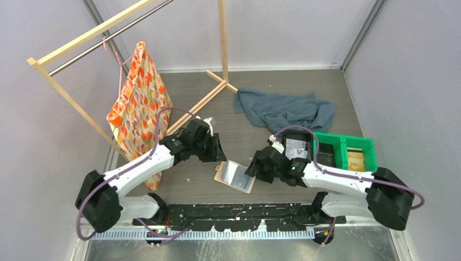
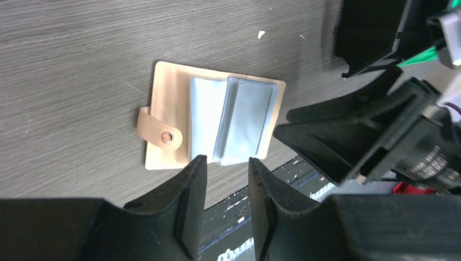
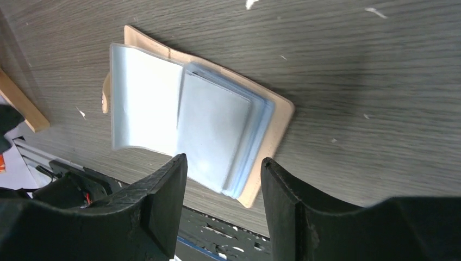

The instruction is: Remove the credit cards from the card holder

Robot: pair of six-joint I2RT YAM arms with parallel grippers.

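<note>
The card holder (image 1: 235, 176), tan with translucent sleeves and a snap strap, lies open on the grey table between the grippers; in the left wrist view its strap (image 2: 158, 130) is on the left, and the sleeves (image 3: 212, 130) fill its middle in the right wrist view. Whether cards sit inside is unclear. My left gripper hovers above and behind the holder, part open with nothing between its fingers. My right gripper hangs open over the holder's right edge, empty.
A green bin (image 1: 368, 157) and a black box stand at the right, a blue cloth (image 1: 282, 111) behind. A wooden rack (image 1: 73, 41) with a patterned cloth on a hanger occupies the left.
</note>
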